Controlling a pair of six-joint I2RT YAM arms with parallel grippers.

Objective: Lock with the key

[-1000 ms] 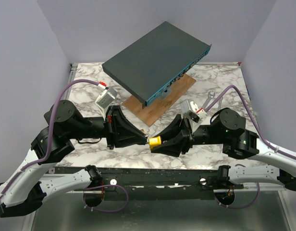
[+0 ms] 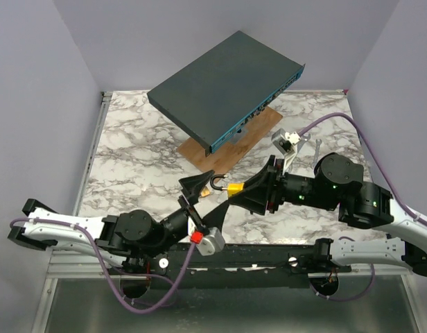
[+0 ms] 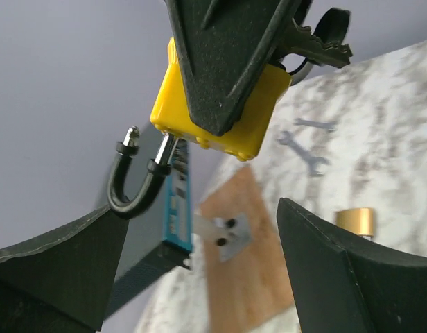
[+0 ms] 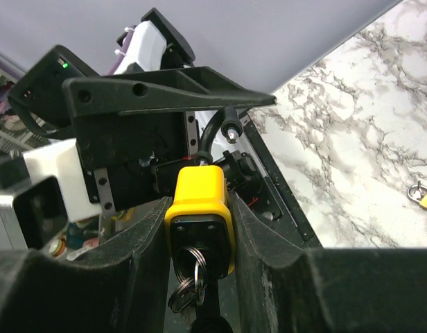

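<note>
My right gripper (image 2: 249, 191) is shut on the body of a yellow padlock (image 2: 235, 188), held above the table. The dark shackle (image 3: 134, 198) stands out of the body, one leg going in and the other end free beside it. At the body's other end hang a key ring (image 4: 198, 274) and a jagged silver key (image 3: 323, 47); whether a key sits in the keyhole cannot be made out. My left gripper is open, its fingers (image 3: 57, 267) apart with the shackle near the gap; contact does not show.
Behind stands a tilted dark metal box (image 2: 224, 83) over a brown board (image 2: 258, 132). A smaller brass padlock (image 3: 355, 220) and wrenches (image 3: 307, 154) lie on the marble table (image 2: 134, 132). The table's left side is clear.
My left gripper was shut at the shackle; now, open and turned, it is by the shackle. The right gripper shifted slightly right with the padlock.
</note>
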